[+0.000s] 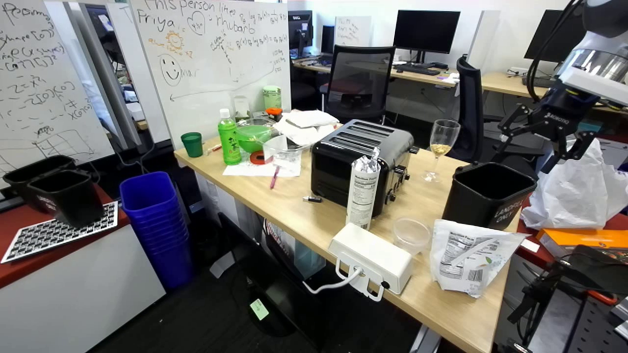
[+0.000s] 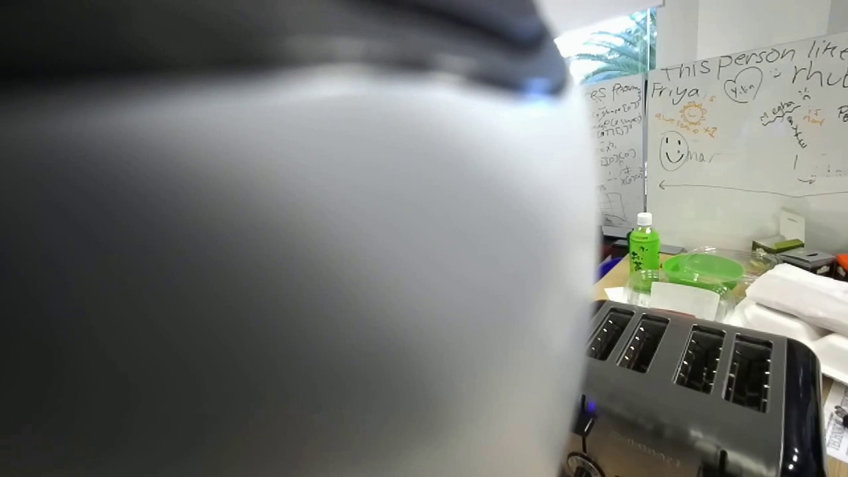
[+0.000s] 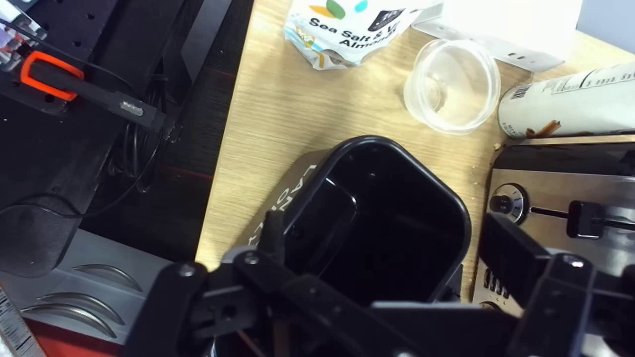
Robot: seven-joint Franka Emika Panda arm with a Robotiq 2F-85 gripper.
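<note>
My gripper [image 1: 523, 158] hangs open above the table's right end, its fingers spread wide with nothing between them. Below it stands a black bin [image 1: 493, 189] marked "LANDFILL ONLY". In the wrist view the bin's dark interior [image 3: 390, 208] lies between and beyond the fingers; no contents can be made out. A black and steel toaster [image 1: 360, 154] is beside the bin. The clear round tub [image 1: 410, 235] looks empty. Near the table's corner rests a white almond bag [image 1: 472, 256], and a tall white printed packet [image 1: 362, 194] stands against the toaster.
A stemmed glass [image 1: 442, 143] with some pale contents stands behind the bin. Clutter fills the far left: a green bottle [image 1: 229, 141], a green bowl [image 1: 253, 138] and papers. At the front edge sits a white box [image 1: 372, 257]. The arm blocks most of exterior view 2.
</note>
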